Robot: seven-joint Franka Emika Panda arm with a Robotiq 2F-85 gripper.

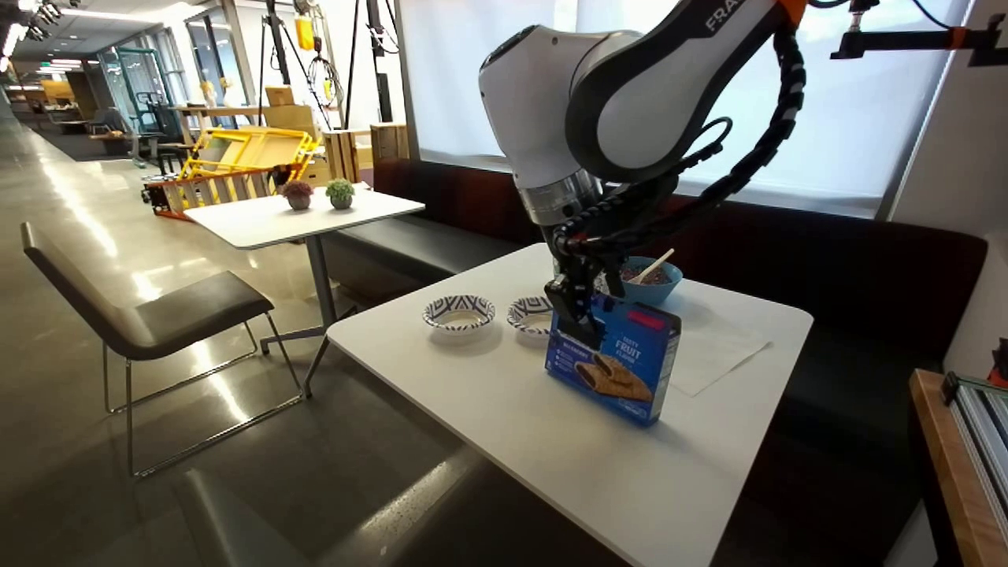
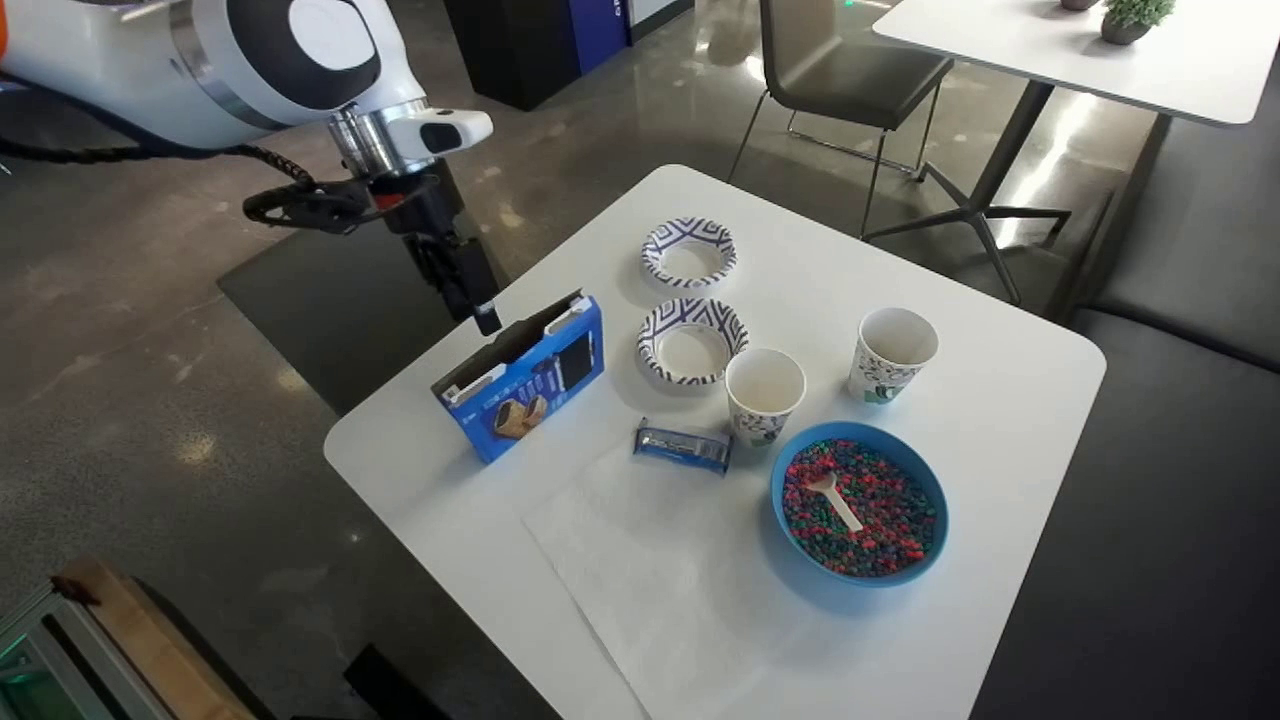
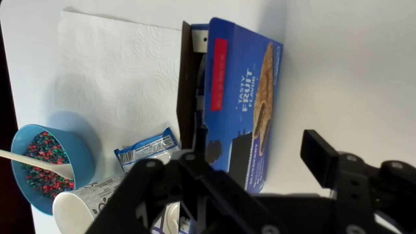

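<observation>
A blue fruit-bar box [image 1: 614, 359] stands upright on the white table, its top open. My gripper [image 1: 583, 316] is at the upper part of its printed front in exterior view 1; in exterior view 2 the gripper [image 2: 482, 322] appears just above and beside the open top. The wrist view shows the fingers apart: one over the opening, the other past the printed panel of the box [image 3: 238, 89]. Nothing is clamped between them. Whether a fingertip dips inside the box, I cannot tell. A wrapped blue bar [image 2: 681, 446] lies on the table behind the box.
Two patterned bowls [image 2: 689, 252] sit beyond the box, with two paper cups [image 2: 765, 394] near them. A blue bowl of colourful bits [image 2: 859, 504] holds a spoon. A white paper towel [image 2: 636, 540] lies flat. Bare table extends before the box's printed front.
</observation>
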